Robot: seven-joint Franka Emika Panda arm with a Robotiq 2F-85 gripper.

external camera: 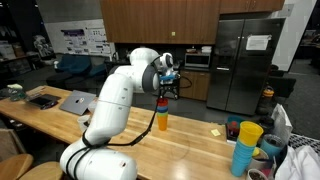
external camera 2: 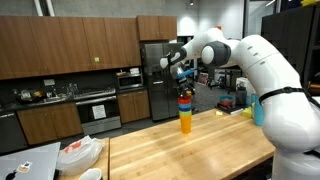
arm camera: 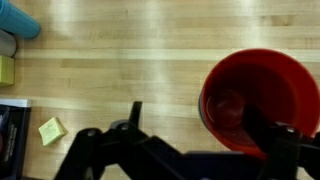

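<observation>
A stack of cups stands upright on the wooden table, a red cup (external camera: pixel 162 101) on top, a blue one below it and an orange cup (external camera: pixel 162 123) at the bottom. Exterior view 2 shows the same stack, its orange base (external camera 2: pixel 186 124) resting on the table. My gripper is open directly above the stack. In the wrist view the red cup (arm camera: pixel 226 108) lies to the right, its near rim between the fingers, while the right finger overlaps its mouth. Nothing is visibly gripped. How far the fingertips are from the rim, I cannot tell.
Blue and yellow cups (external camera: pixel 246 145) stand stacked at the table's right side, beside containers and a white plastic bag (external camera: pixel 299 160). A laptop (external camera: pixel 78 102) lies on the left. The wooden tabletop (external camera: pixel 190 150) in front of the stack is clear.
</observation>
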